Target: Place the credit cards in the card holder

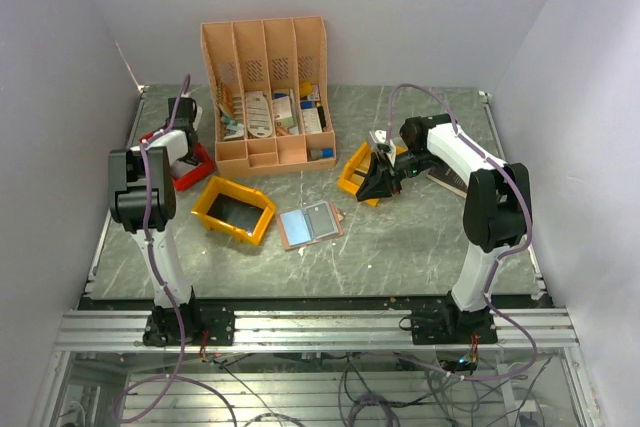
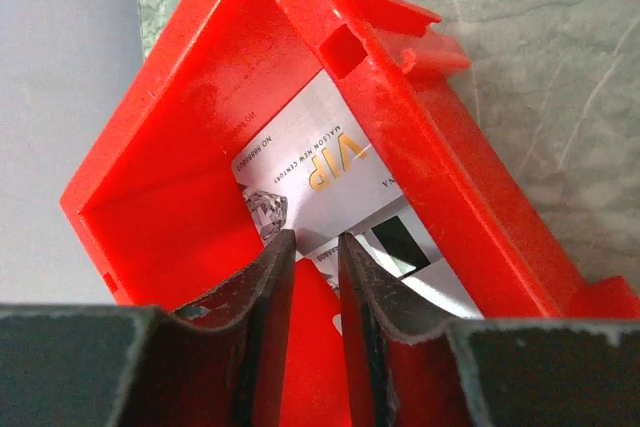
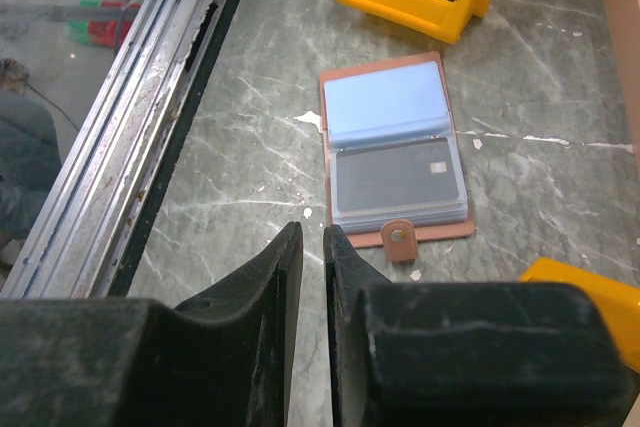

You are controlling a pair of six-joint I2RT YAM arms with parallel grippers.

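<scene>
In the red bin [image 2: 490, 207] at the far left, several cards lie, the top one a silver VIP card [image 2: 310, 157]. My left gripper is down inside the bin, fingertips slightly parted at that card's lower edge. The open card holder [image 1: 311, 226], with clear sleeves, lies on the table front centre. My right gripper hangs above the table near a yellow bin [image 1: 351, 172], facing the holder, its fingertips a small gap apart with nothing seen between them.
A second yellow bin [image 1: 228, 232] stands left of the holder. A tan organizer [image 1: 262, 159] with assorted items fills the back centre. The front right of the table is clear.
</scene>
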